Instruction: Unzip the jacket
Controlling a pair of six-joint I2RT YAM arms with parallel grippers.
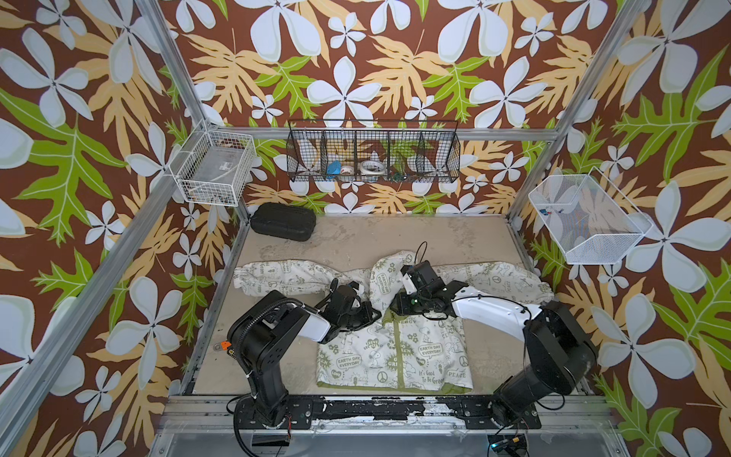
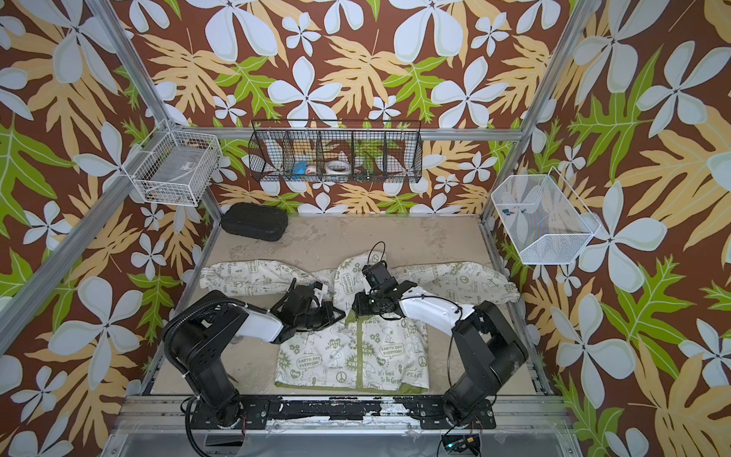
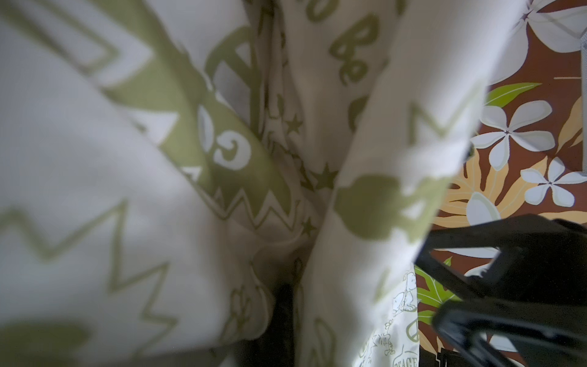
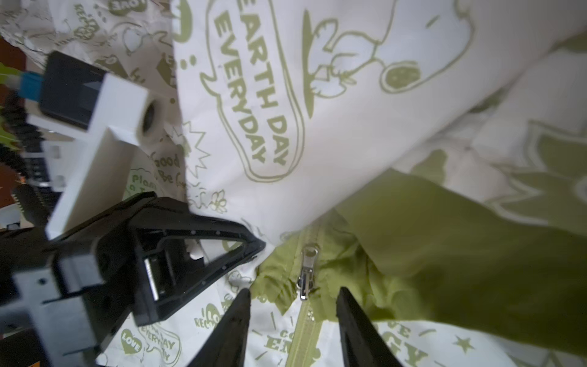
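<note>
The white jacket [image 1: 350, 365] with green print lies spread on the table, a green zipper [image 1: 397, 358] down its front. In the right wrist view the metal zipper pull [image 4: 307, 272] sits on green fabric between the fingertips of my right gripper, which stands part open above it with nothing held. My left gripper [image 1: 369, 312] is at the jacket's upper left front, shut; the left wrist view is filled with folded fabric, and whether cloth is pinched there is unclear.
A black case [image 1: 281, 221] lies at the back left of the table [image 1: 380, 232]. Wire baskets hang on the back [image 1: 373, 133] and sides. The two arms are close together at the jacket's middle.
</note>
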